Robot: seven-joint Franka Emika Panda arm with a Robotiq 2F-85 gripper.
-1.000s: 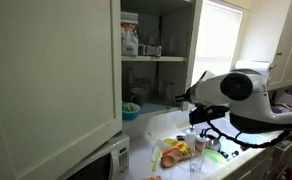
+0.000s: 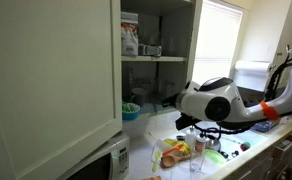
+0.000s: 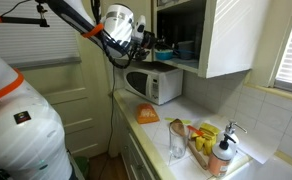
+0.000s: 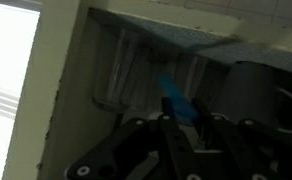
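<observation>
In the wrist view my gripper is shut on a slim blue item (image 4: 169,85), which sticks out past the fingertips; its full shape is hard to make out in the dark. Beyond it, clear glasses (image 4: 126,75) stand in the shadowed cupboard, and a grey mug (image 4: 248,95) is to the right. Exterior view 1 has the gripper (image 2: 170,103) at the lower cupboard shelf's opening, right of a green-blue stack of bowls (image 2: 130,109). The held item cannot be made out there.
Cupboard side walls (image 4: 54,85) and a shelf edge (image 4: 226,28) close in around the gripper. Below, the counter holds a clear pitcher (image 3: 178,138), a soap bottle (image 3: 222,155), yellow items and an orange piece (image 3: 146,113). A microwave (image 3: 154,82) stands at the back.
In exterior view 1 the arm has moved left, bringing the gripper closer to the cupboard shelf. The counter items and bowls have stayed where they were.
</observation>
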